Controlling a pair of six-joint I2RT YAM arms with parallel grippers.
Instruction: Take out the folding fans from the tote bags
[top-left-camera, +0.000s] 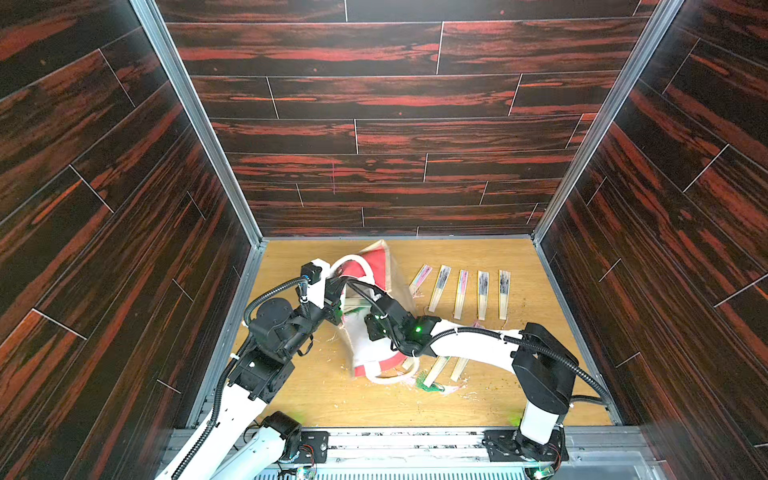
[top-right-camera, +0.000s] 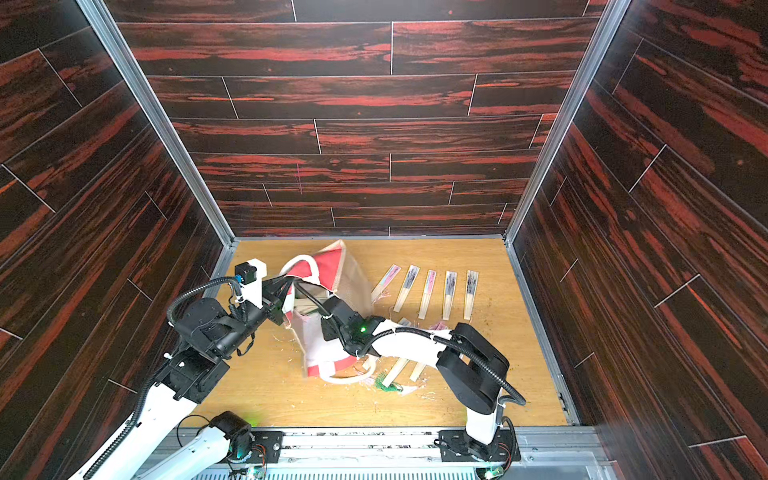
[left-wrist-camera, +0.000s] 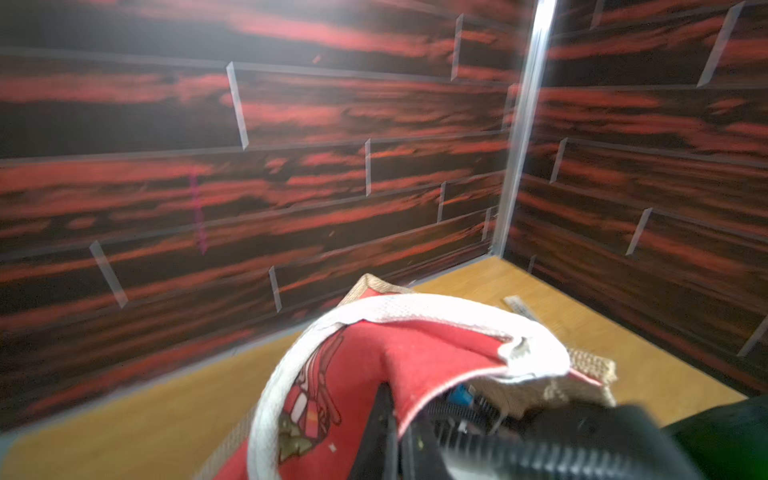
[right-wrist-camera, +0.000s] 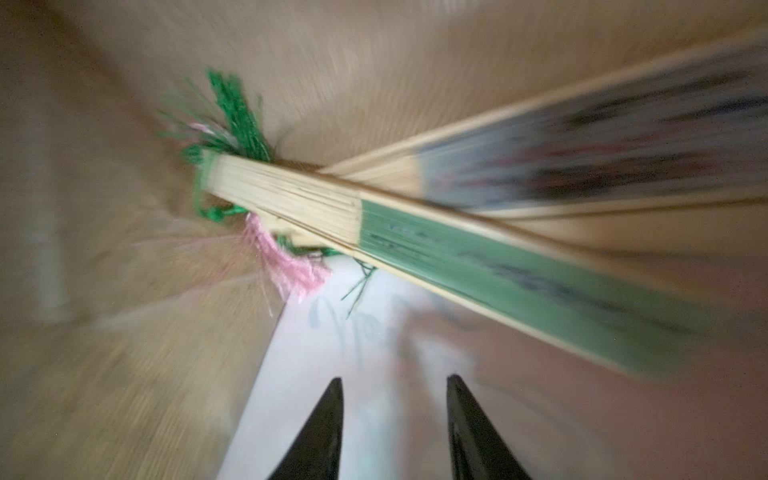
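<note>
The tote bag, tan with red trim and white handles, stands turned with its opening toward the front. In the left wrist view, my left gripper is shut on the edge of the bag's red cloth. My right gripper is inside the bag's mouth, its fingers apart with nothing between them. Ahead of those fingers lies a green folding fan with a green tassel. Behind it rests a grey-blue fan; a pink tassel hangs below. The view is blurred.
Several fans, such as the far right fan, lie in a row on the table to the right. More fans lie partly under my right arm. Dark walls enclose the table. The front left has free room.
</note>
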